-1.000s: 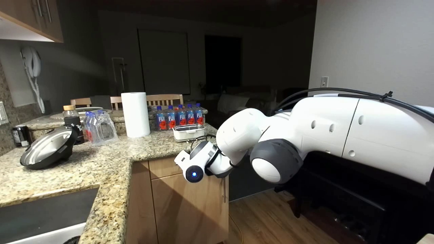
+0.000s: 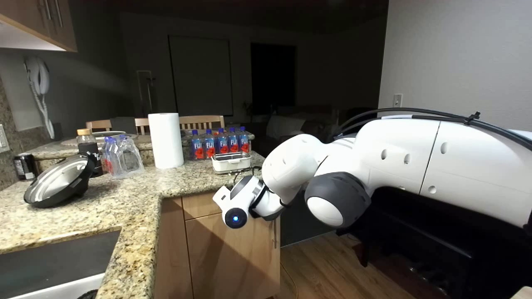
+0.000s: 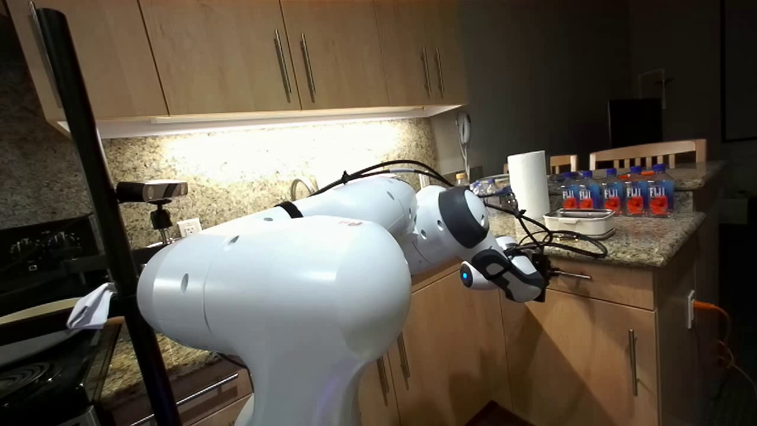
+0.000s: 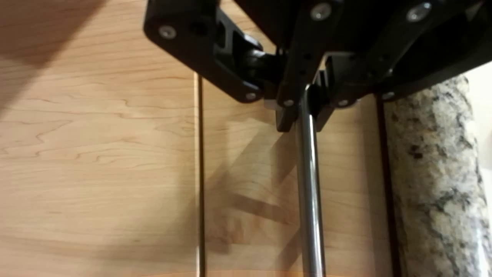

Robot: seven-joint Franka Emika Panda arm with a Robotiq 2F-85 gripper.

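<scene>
A slim metal bar handle [image 4: 309, 198] runs across the pale wooden drawer front [image 4: 263, 184] in the wrist view. My black gripper is shut on this handle near one end, a fingertip to each side of it. In exterior view 2 the handle [image 3: 571, 274] pokes out beside the gripper [image 3: 550, 276], just under the counter. The drawer front [image 2: 202, 204] looks flush with the cabinet. In exterior view 1 the arm's wrist hides the fingers and the handle.
The granite counter edge [image 4: 436, 175] lies close beside the handle. A cabinet door [image 3: 575, 341] is below the drawer. On the counter stand a white container [image 2: 230, 162], a paper towel roll [image 2: 166, 140], several water bottles [image 2: 222, 143] and a tilted pan lid [image 2: 62, 179].
The arm's wrist has shifted very slightly left and down in exterior view 1. The drawer front and the things on the counter look unmoved.
</scene>
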